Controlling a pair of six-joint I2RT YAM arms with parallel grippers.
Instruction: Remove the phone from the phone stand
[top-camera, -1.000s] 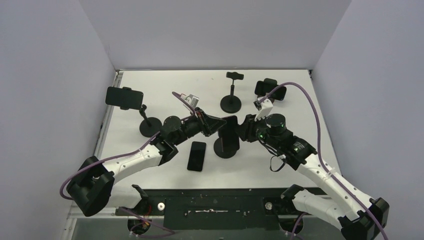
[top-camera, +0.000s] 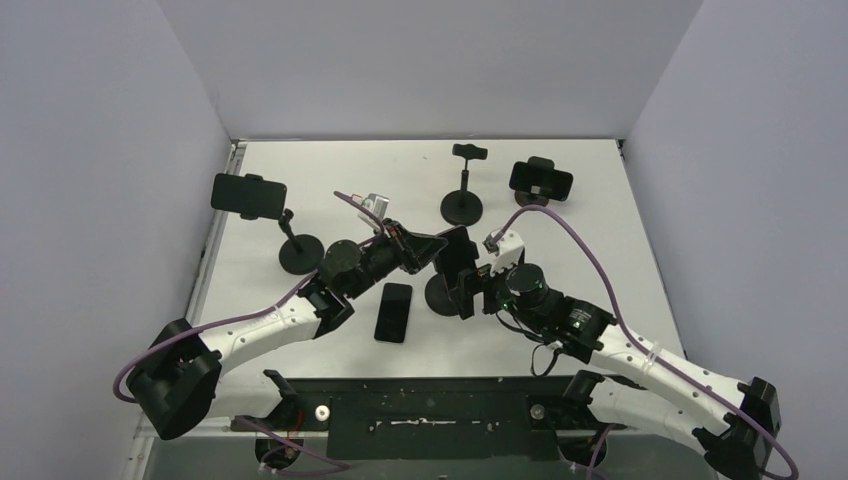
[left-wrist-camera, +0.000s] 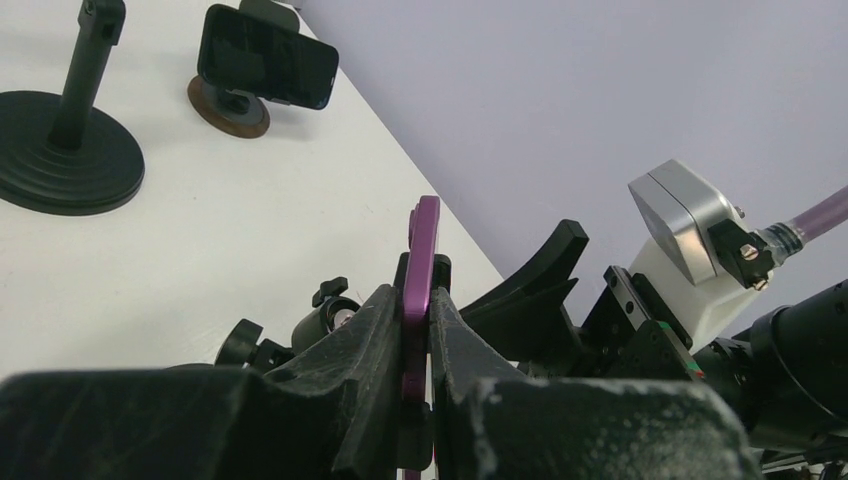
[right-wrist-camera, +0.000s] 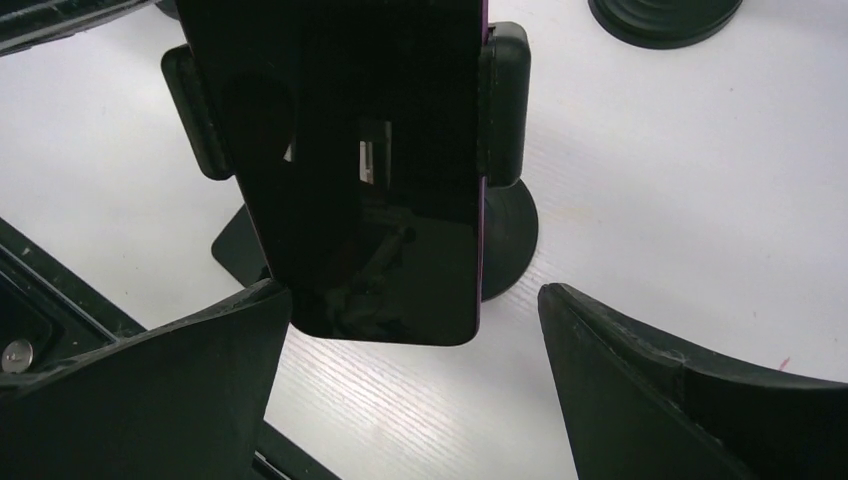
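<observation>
A dark phone (right-wrist-camera: 345, 240) with a purple edge stands upright in its holder, the clamp arms (right-wrist-camera: 505, 105) pressing on both of its sides. The round base of this phone stand (top-camera: 438, 296) rests on the table's middle. My left gripper is shut on the phone, its fingers either side of the purple edge. Below the clamp, my right gripper stands open, one finger (right-wrist-camera: 590, 350) on each side of the phone's lower end and clear of it. In the top view the right gripper (top-camera: 466, 297) partly hides the phone.
Another phone (top-camera: 394, 312) lies flat on the table, left of the stand. A stand holding a phone (top-camera: 249, 196) is at the left, and another held phone (top-camera: 541, 181) is at the back right. An empty stand (top-camera: 461, 207) is behind. Bare table lies at the front.
My right gripper has swung leftward and toward the front, to the phone's lower end, and has opened. The left arm has barely moved. The phone has turned slightly in its stand.
</observation>
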